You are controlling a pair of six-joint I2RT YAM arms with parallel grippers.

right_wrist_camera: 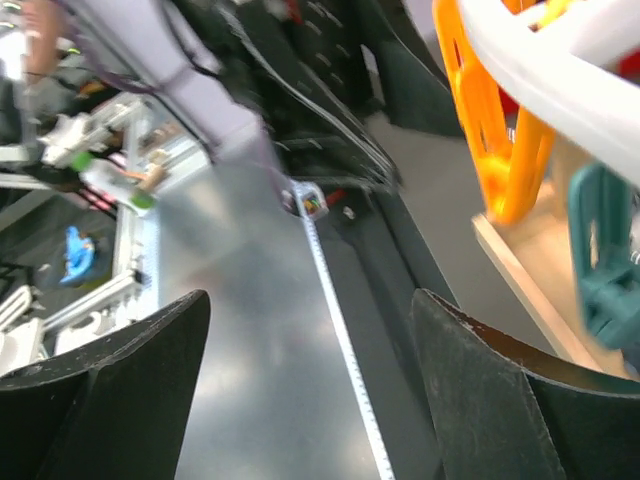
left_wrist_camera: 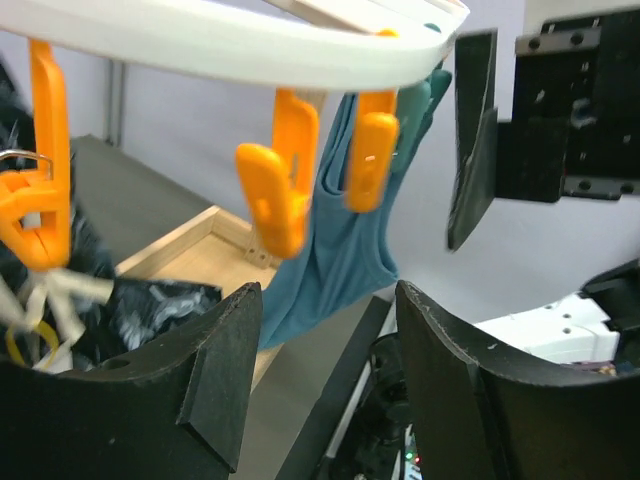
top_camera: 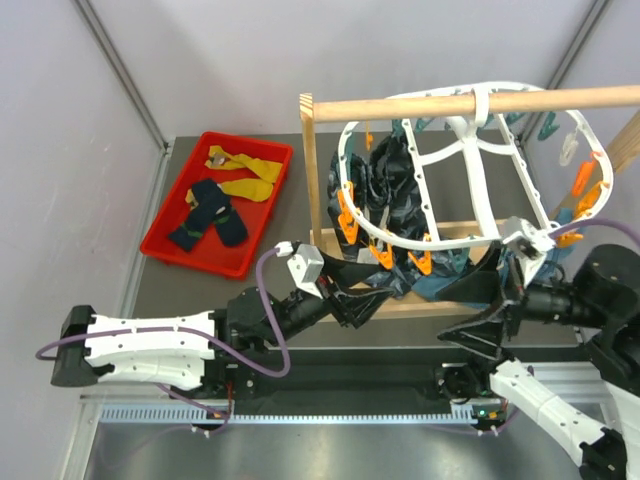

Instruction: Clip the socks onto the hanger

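The white hanger [top_camera: 420, 243] hangs on a wooden bar, carrying dark patterned socks [top_camera: 395, 175] on orange and teal clips; blue socks [left_wrist_camera: 340, 250] hang at the right. My left gripper [top_camera: 355, 292] is below the hanger's front left, fingers apart, empty; in its wrist view, orange clips [left_wrist_camera: 275, 200] sit just beyond the fingertips. My right gripper [top_camera: 470, 310] stands open and empty near the front right of the hanger, with an orange clip [right_wrist_camera: 505, 150] and a teal clip [right_wrist_camera: 600, 260] above and right of its fingers.
A red tray [top_camera: 155, 240] at the left holds yellow and dark socks. The wooden frame [top_camera: 313, 180] stands around the hanger. The grey mat is clear between tray and frame's front.
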